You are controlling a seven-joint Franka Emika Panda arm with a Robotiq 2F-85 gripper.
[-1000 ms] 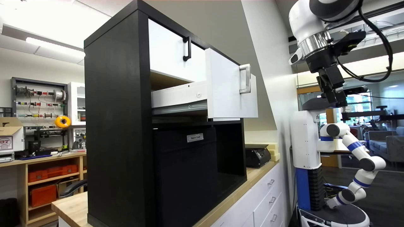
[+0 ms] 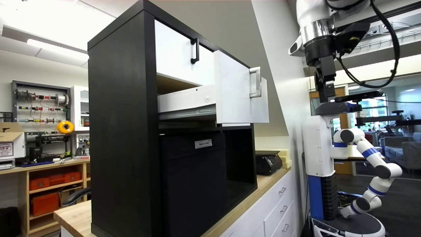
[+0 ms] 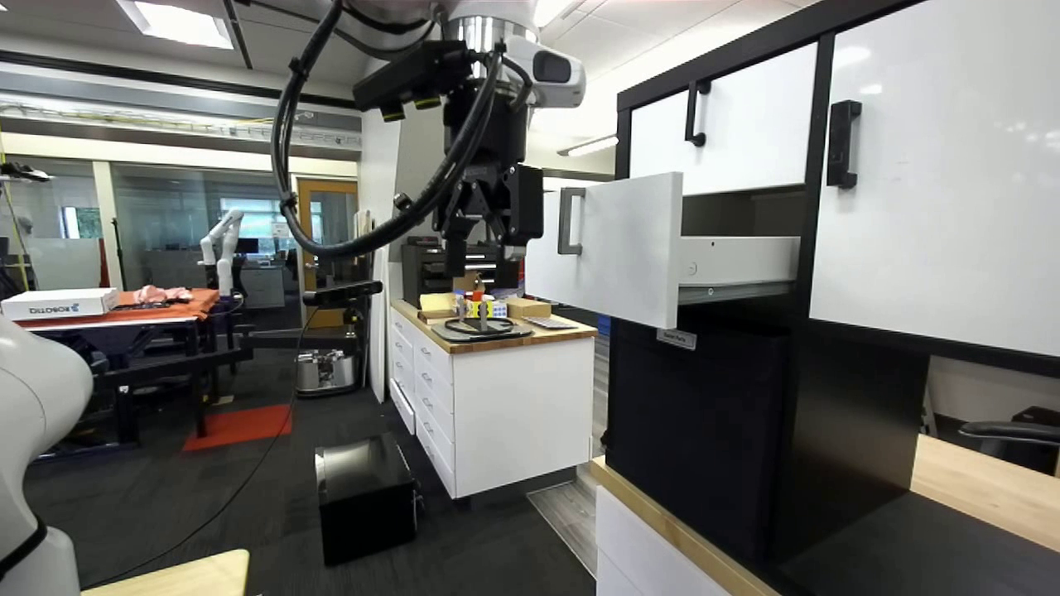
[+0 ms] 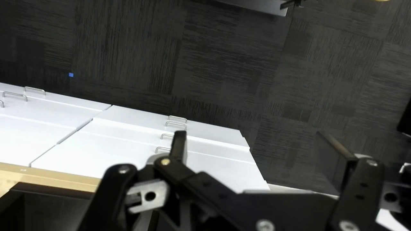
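A white drawer (image 2: 241, 89) is pulled out from the dark cabinet (image 2: 118, 118), its grey handle (image 2: 256, 81) facing outward. In exterior view 2 the same drawer front (image 3: 626, 243) juts toward the arm. My gripper is open, its fingers wide apart with nothing between them. It hangs fingers-down in the air, apart from the drawer: right of it in exterior view 1, left of it in exterior view 2. Looking down past the fingers, the wrist view shows carpet and white lower drawers (image 4: 127, 146), not the open drawer.
Above the open drawer is a shut white one with a black handle (image 2: 195, 50). A dark fabric bin (image 2: 193, 185) fills the compartment below. The wooden counter edge (image 2: 244, 197) runs along the cabinet's foot. A black box (image 3: 368, 497) stands on the floor. Open air surrounds the gripper.
In exterior view 1 my gripper has moved left, closer to the drawer, and swung from a slant to nearly upright. The drawer remains pulled out, unmoved.
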